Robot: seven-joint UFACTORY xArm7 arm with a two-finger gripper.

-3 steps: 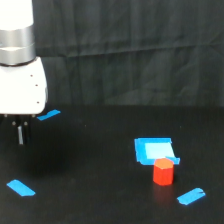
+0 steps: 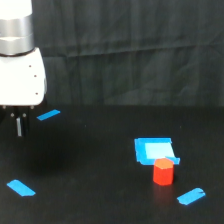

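A red block (image 2: pixel 163 173) with a hexagonal-looking outline stands on the black table. Directly behind it lies a square bordered in blue tape with a pale centre (image 2: pixel 158 151); the block partly overlaps its front edge in this view. The white arm hangs at the far left, and its gripper (image 2: pixel 18 125) is small and dark, well away from the block. Its fingers are too dim against the black background to show whether they are apart.
Blue tape strips lie on the table: one at front left (image 2: pixel 20 188), one at front right (image 2: pixel 191 196) and one behind the arm (image 2: pixel 48 115). A dark curtain (image 2: pixel 130 55) closes off the back. The middle of the table is clear.
The arm and gripper have risen a little and shifted slightly left. The red block, the taped square and the tape strips have stayed where they were.
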